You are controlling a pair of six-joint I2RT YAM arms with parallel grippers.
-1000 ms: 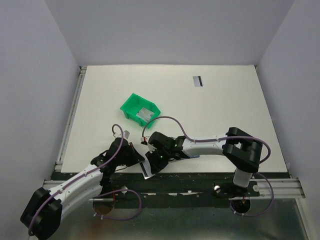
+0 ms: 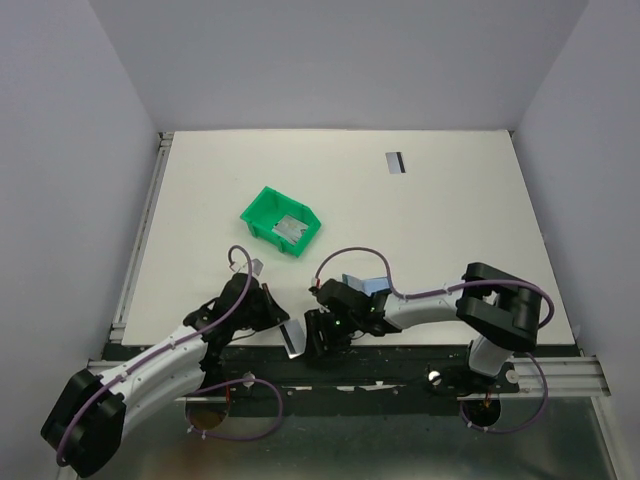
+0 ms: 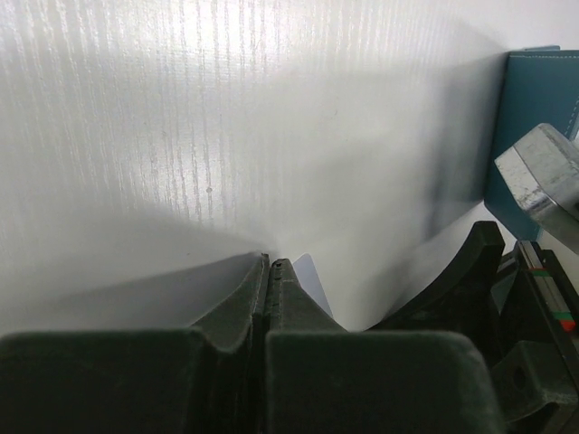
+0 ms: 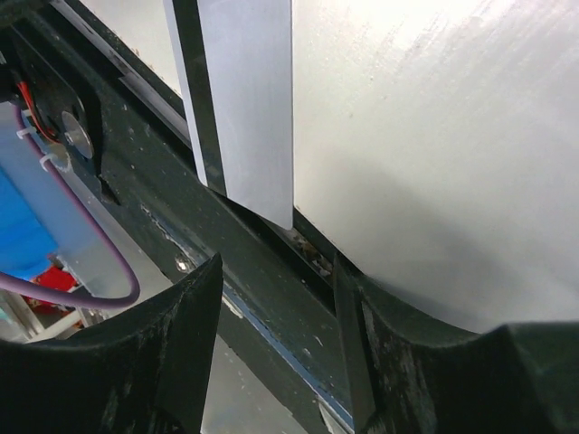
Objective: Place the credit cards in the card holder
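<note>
A grey-white card with a black stripe (image 2: pixel 292 340) lies at the table's front edge, one end sticking out past it. My left gripper (image 2: pixel 286 318) is shut, its fingertips (image 3: pixel 280 265) at the card's inner end; whether they pinch it or only touch it is unclear. Just a corner of the card (image 3: pixel 309 282) shows beside them. My right gripper stands open below the overhanging end of the card (image 4: pixel 249 108), nothing between its fingers. The teal card holder (image 3: pixel 534 99) lies on the table, mostly behind the right arm in the top view.
A green box (image 2: pixel 262 213) with a grey card (image 2: pixel 291 229) in it stands at the back left. Another card (image 2: pixel 396 162) lies far back on the right. Bare tabletop (image 2: pixel 440 220) spreads between; the dark frame rail (image 4: pixel 262 298) runs below the front edge.
The right gripper has turned and shifted slightly toward the front edge, close beside the card's outer end. The left arm and the card have hardly moved.
</note>
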